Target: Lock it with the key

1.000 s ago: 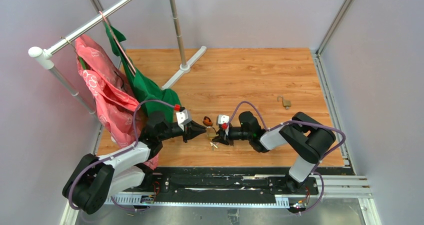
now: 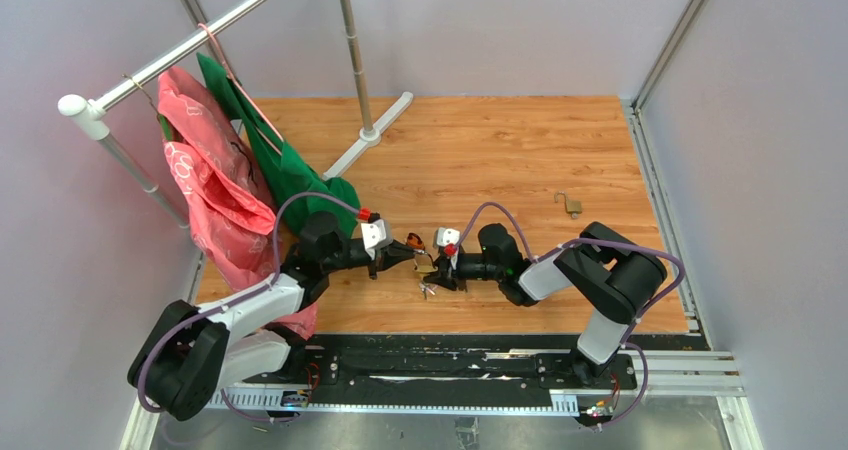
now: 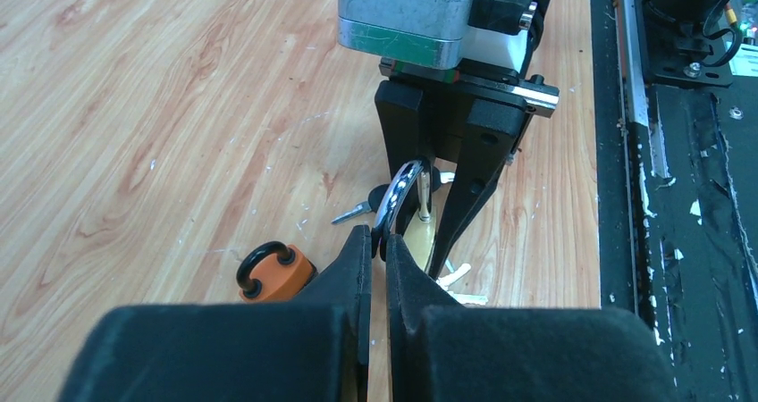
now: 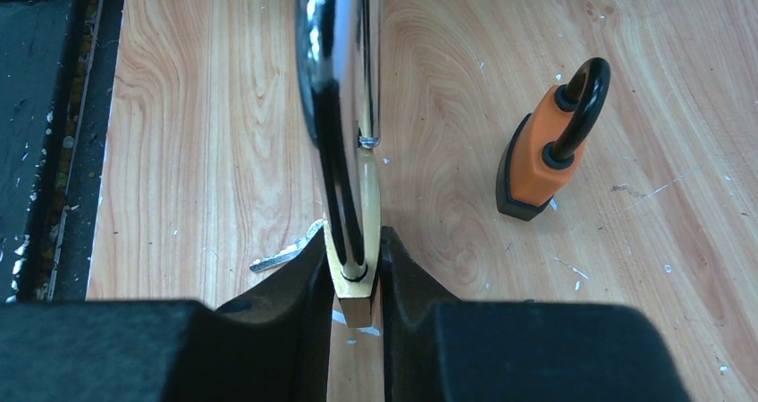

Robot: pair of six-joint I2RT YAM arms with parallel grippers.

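Observation:
A brass padlock (image 4: 362, 165) with a shiny shackle (image 3: 400, 192) hangs between the two grippers, just above the table. My left gripper is shut on the shackle; its tips pinch the curved metal. The padlock's body stands between the fingers of my right gripper. A narrow gap seems to show at one side of the body, so whether they grip it cannot be told. In the top view the grippers face each other. Keys (image 2: 427, 289) lie on the table below; one silver key (image 3: 353, 213) shows beside the right fingers.
An orange padlock with a black shackle (image 4: 545, 156) stands on the table close behind the grippers. Another brass padlock (image 2: 572, 207) lies farther right. Red cloth (image 2: 215, 170) and green cloth (image 2: 300, 175) hang from a rack at left. The table's back is clear.
My left gripper has moved slightly right to the padlock and its fingers have come together on the shackle. The right arm looks almost still.

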